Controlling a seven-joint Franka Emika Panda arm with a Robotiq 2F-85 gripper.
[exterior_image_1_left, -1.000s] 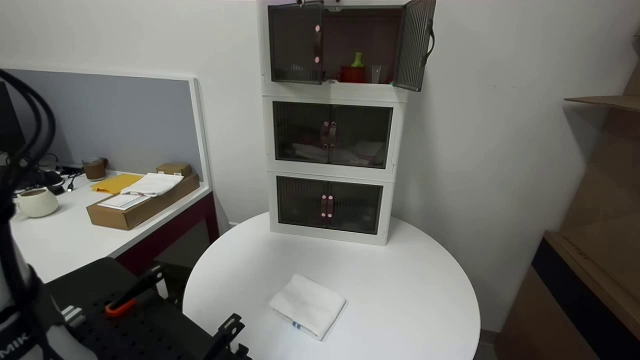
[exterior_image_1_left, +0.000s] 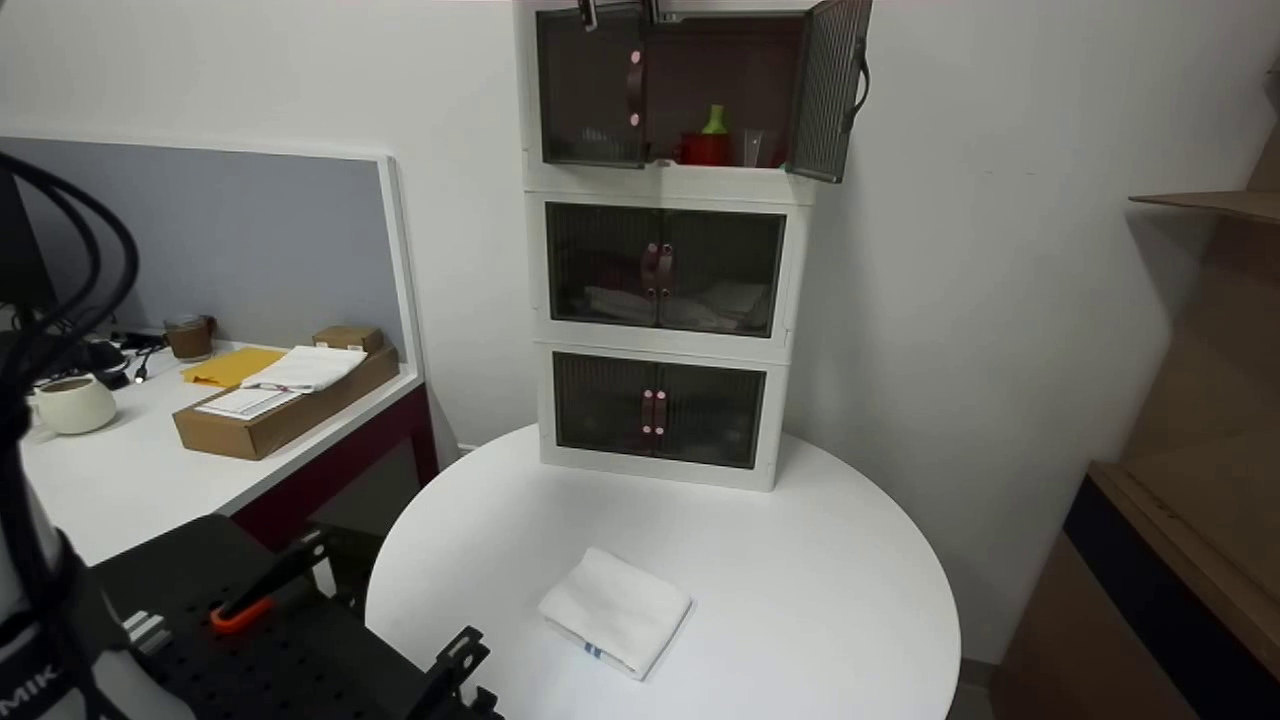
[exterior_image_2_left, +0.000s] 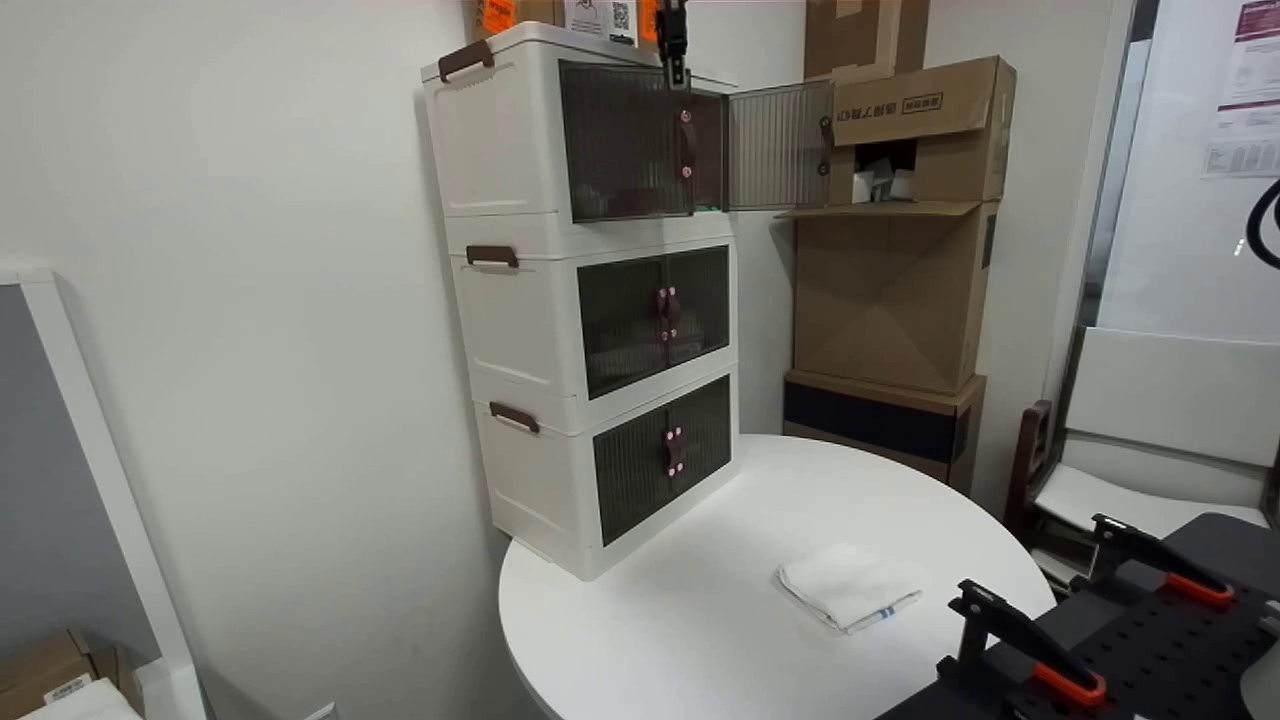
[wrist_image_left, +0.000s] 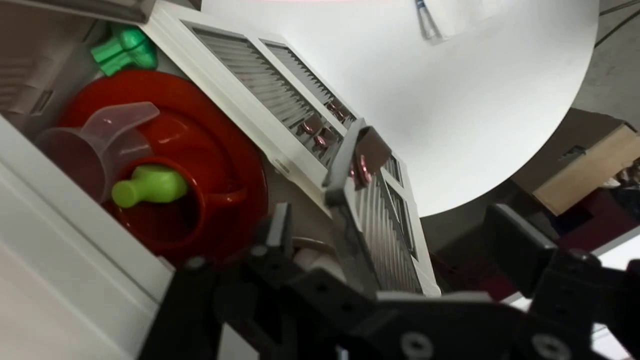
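At the top of exterior view 1 my gripper (exterior_image_1_left: 620, 17) stands open near the upper edge of the top cabinet's left door (exterior_image_1_left: 588, 102). Exterior view 2 shows the gripper (exterior_image_2_left: 675, 82) by that same door's top. Seen from the wrist, the left door (wrist_image_left: 384, 234) appears within the gap between the fingers; whether either finger touches it I cannot tell. The top cabinet's right door (exterior_image_1_left: 830, 90) is swung wide. Inside are a red cup (wrist_image_left: 168, 231), a lime-green object (wrist_image_left: 153, 186) in it, a clear cup (wrist_image_left: 75, 162) and a green item (wrist_image_left: 129, 51).
Two lower cabinets (exterior_image_1_left: 662, 270) have closed doors. A folded white towel (exterior_image_1_left: 618, 612) lies on the round white table (exterior_image_1_left: 828, 576), with clear surface around it. Cardboard boxes (exterior_image_2_left: 882, 294) stand beyond the cabinet in exterior view 2.
My gripper has come lower and slightly left in exterior view 1, so more of its fingers shows over the left door's top. Doors and towel look unmoved.
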